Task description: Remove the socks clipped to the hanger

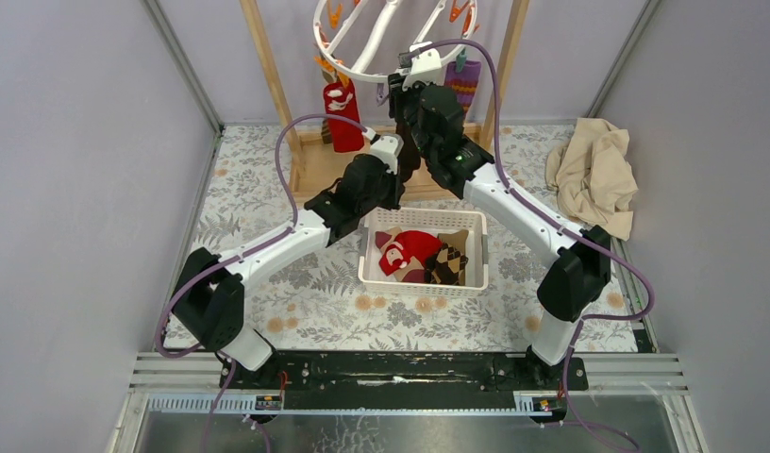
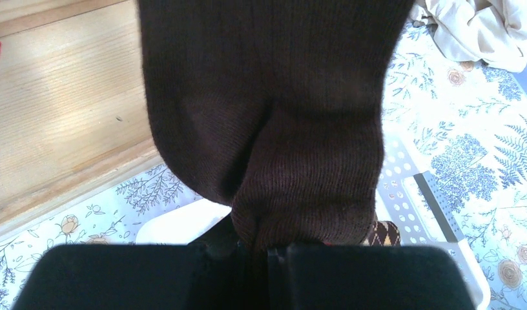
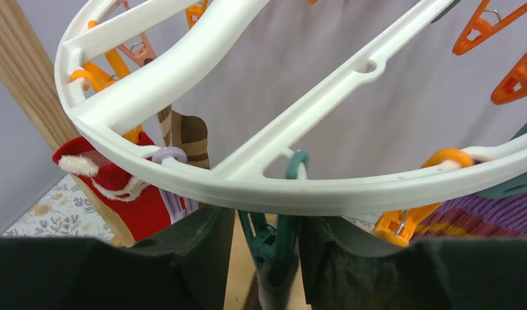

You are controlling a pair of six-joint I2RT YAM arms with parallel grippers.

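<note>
The dark brown sock hangs long below the white hanger. My left gripper is shut on its lower end. In the right wrist view a dark green clip hangs from the hanger's rim, the sock's top blurred below it. My right gripper is around this clip, one finger on each side, with narrow gaps showing, so it stands partly open. A red sock and a purple striped sock also hang from the hanger.
Below, a white basket holds several socks, among them a red one. A wooden stand is behind. Beige cloth lies at the right. Orange clips hang around the rim.
</note>
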